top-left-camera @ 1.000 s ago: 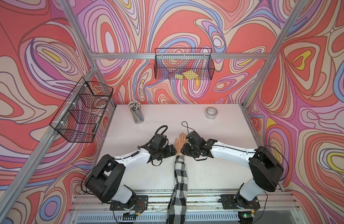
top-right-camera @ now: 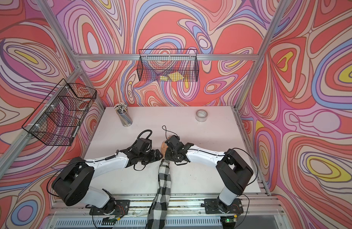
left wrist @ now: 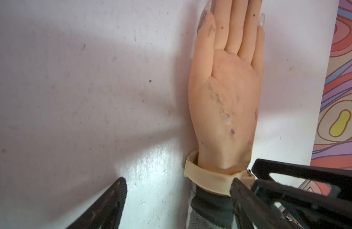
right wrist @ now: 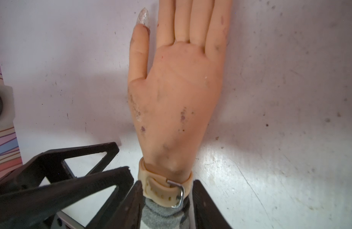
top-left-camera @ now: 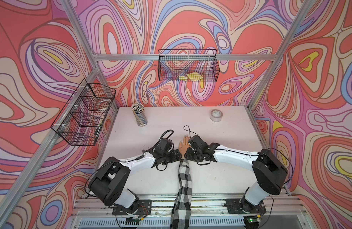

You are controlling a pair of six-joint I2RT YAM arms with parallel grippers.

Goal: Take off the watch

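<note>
A mannequin hand lies palm up on the table, wearing a beige watch strap at the wrist, its metal buckle [right wrist: 180,195] visible in the right wrist view. My left gripper stands open just left of the wrist, with the strap near its right finger. My right gripper is open over the strap, its fingertips on either side of the buckle area; whether they touch it is unclear. A checked sleeve [top-left-camera: 184,179] runs from the wrist toward the front edge.
A cup of sticks [top-left-camera: 139,116] stands at the back left, a tape roll [top-left-camera: 216,115] at the back right. Wire baskets [top-left-camera: 188,68] hang on the back and left frames. The table around the two arms is largely clear.
My right gripper has shifted slightly left and down, closer to the wrist. My left gripper has moved slightly toward the right and front. The hand looks unmoved.
</note>
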